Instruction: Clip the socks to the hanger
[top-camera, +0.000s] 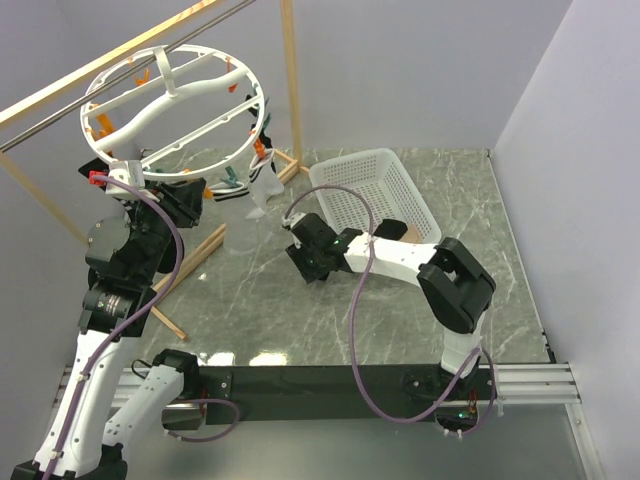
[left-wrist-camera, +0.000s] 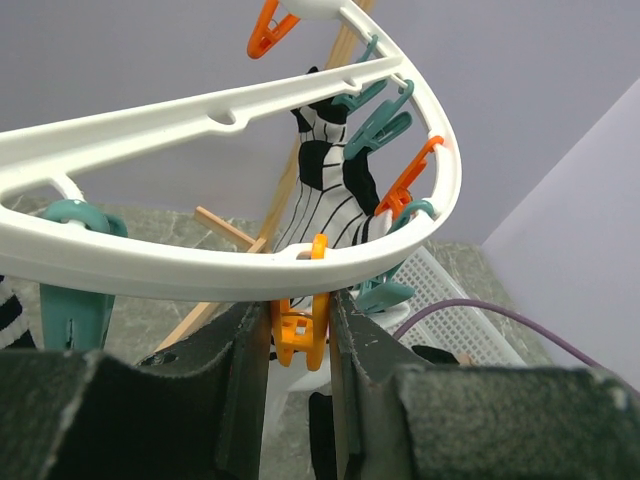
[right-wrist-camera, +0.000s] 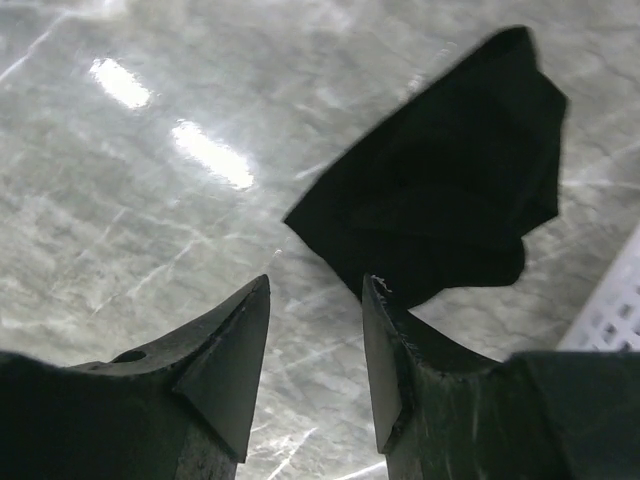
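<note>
A black sock lies crumpled flat on the marble floor, outside the basket. My right gripper hangs over it, open and empty, with one fingertip just overlapping the sock's near corner in the right wrist view. From the top, that gripper hides most of the sock. The white round hanger hangs at upper left, with orange and green clips. My left gripper is shut on an orange clip at the hanger's rim. Striped socks hang from other clips.
The white basket stands right of centre at the back, with a black item and something brown inside. Wooden stand legs lie left of the sock. Bare floor spreads in front.
</note>
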